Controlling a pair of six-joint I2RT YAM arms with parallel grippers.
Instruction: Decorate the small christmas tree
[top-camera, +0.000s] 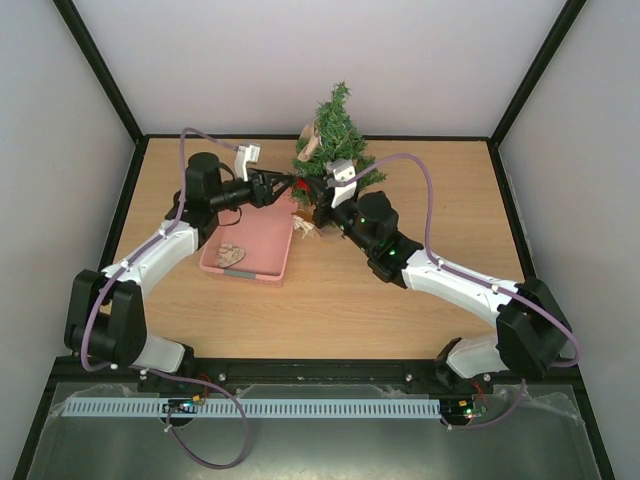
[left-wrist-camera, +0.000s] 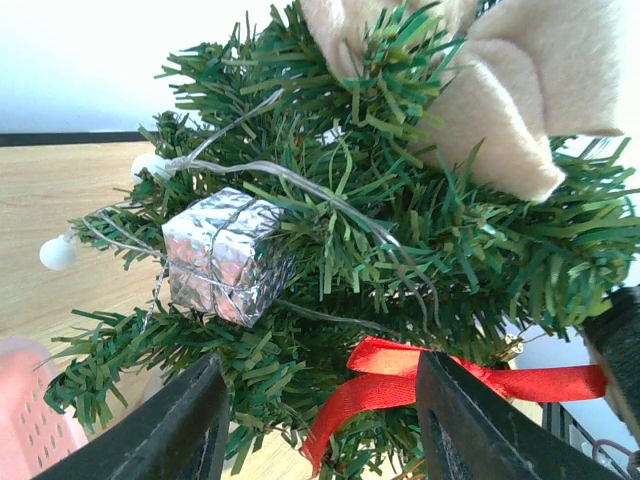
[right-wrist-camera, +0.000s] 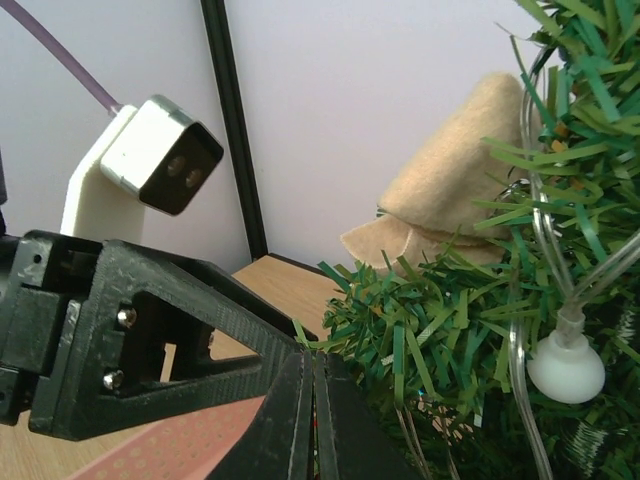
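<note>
The small green Christmas tree (top-camera: 338, 135) stands at the back of the table, with a foil-wrapped box (left-wrist-camera: 220, 255) and string lights on its branches. A red ribbon (left-wrist-camera: 385, 388) runs across the lower branches to my right gripper (top-camera: 308, 182), whose fingers (right-wrist-camera: 290, 430) are pressed together; a trace of red shows between them. From the left, my left gripper reaches the tree with its fingers apart. The ribbon's looped part lies in front of or between them, and the right-hand finger covers some of it. Whether either finger touches the ribbon, I cannot tell.
A pink bin (top-camera: 262, 245) holding a beige item (top-camera: 230, 254) stands left of the tree. Beige cloth (right-wrist-camera: 450, 165) rests on the upper branches. The two grippers are close together at the tree. Table space to the right and in front is clear.
</note>
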